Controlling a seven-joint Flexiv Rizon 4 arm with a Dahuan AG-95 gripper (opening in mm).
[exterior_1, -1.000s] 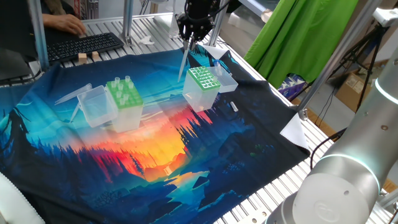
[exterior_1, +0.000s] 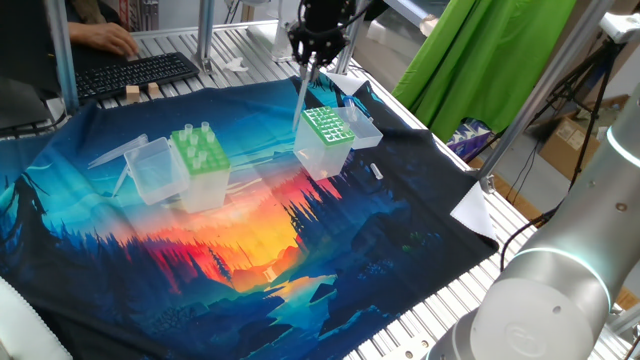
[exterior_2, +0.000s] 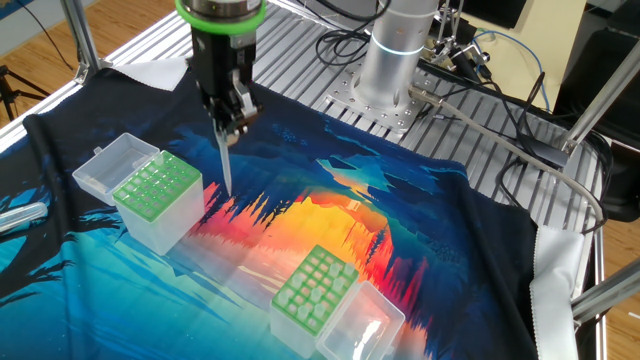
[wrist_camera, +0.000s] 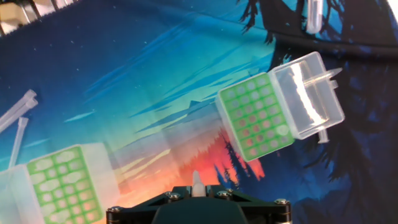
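My gripper is shut on a clear pipette tip, which hangs narrow end down. In exterior view 2 the same pipette tip is above the cloth, beside a box. That green-topped box shows an open grid of holes in exterior view 1; its clear lid stands open. A second green-topped box has several tips standing up in its grid. In the wrist view only the end of the held tip shows past the fingers.
Loose tips lie on the cloth by the second box's open lid. A small clear piece lies near the first box. The patterned cloth is free toward the robot's base. A person's hand rests at a keyboard.
My gripper and the held tip have shifted slightly to the right in exterior view 1, closer in the image to the box with the open grid. The boxes have not moved.
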